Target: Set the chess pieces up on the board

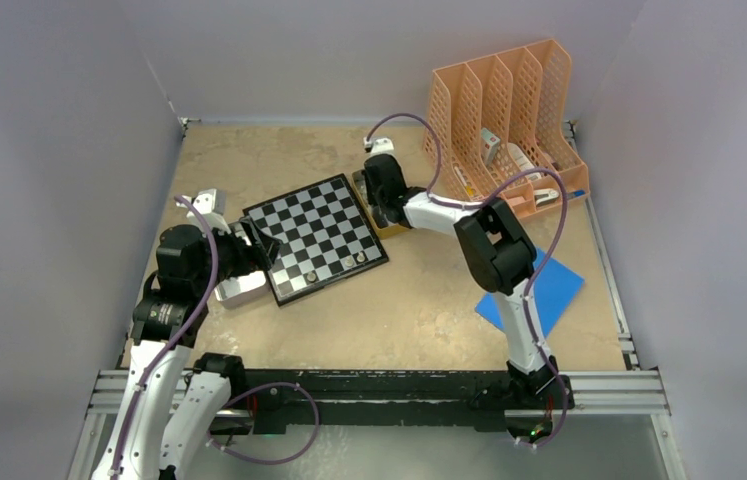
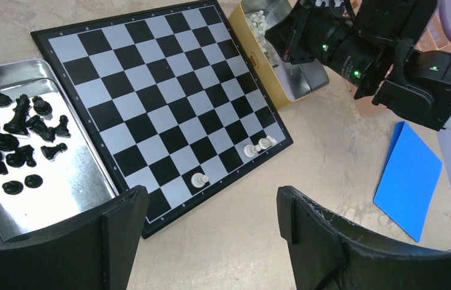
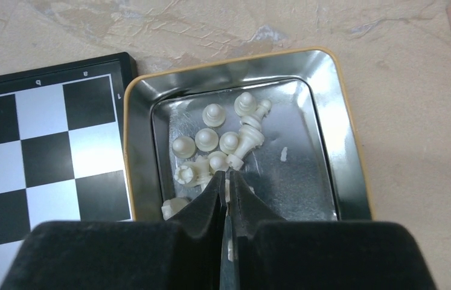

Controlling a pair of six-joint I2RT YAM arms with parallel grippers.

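The chessboard has a few white pieces along its near edge, such as a white piece. My right gripper is low in the yellow-rimmed metal tray of white pieces, shut on a white piece, largely hidden by the fingers. Several white pawns and taller pieces lie around it. My left gripper hangs open with nothing between its fingers over the near left side; a metal tray of black pieces lies beside the board.
An orange organiser stands at the back right. A blue folder lies on the right. The table in front of the board is clear.
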